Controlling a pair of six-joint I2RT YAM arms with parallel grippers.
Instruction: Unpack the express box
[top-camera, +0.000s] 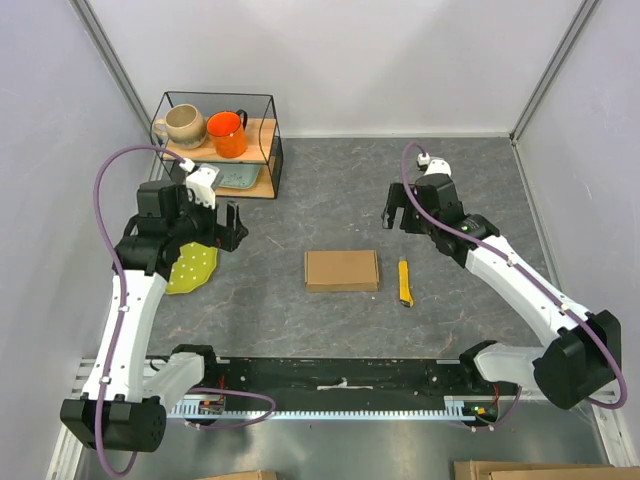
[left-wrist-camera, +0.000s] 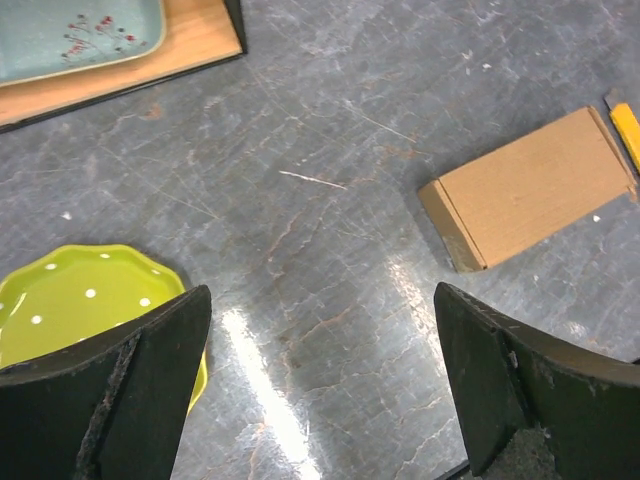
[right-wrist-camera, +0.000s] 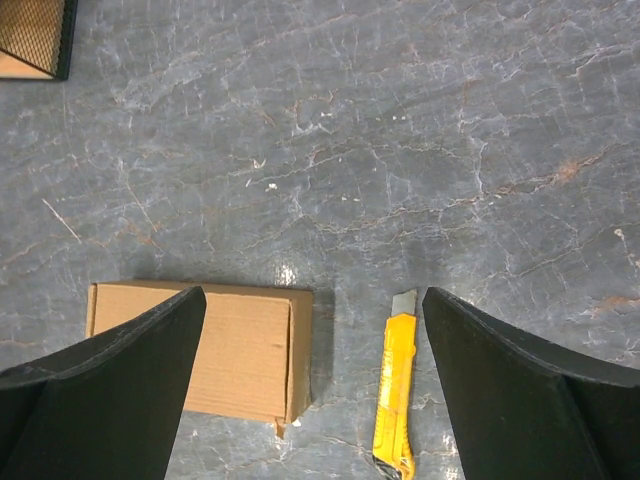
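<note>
A closed brown cardboard box (top-camera: 341, 270) lies flat in the middle of the table. To its right, apart from it, is a yellow utility knife (top-camera: 404, 283); its grey blade points to the back in the right wrist view, where the knife (right-wrist-camera: 395, 385) shows near the right finger. My right gripper (top-camera: 393, 208) hangs open above the table, behind the box and knife, with nothing between its fingers. Well left of the box, my left gripper (top-camera: 231, 228) is also open and empty, beside the yellow-green plate. The box (left-wrist-camera: 535, 185) appears at the right of the left wrist view.
A wire rack with wooden shelves (top-camera: 262, 180) stands at the back left, holding a beige mug (top-camera: 185, 126), an orange mug (top-camera: 227, 135) and a bluish tray (top-camera: 238, 175). The yellow-green plate (left-wrist-camera: 90, 285) lies in front of it. The table's back middle and right are clear.
</note>
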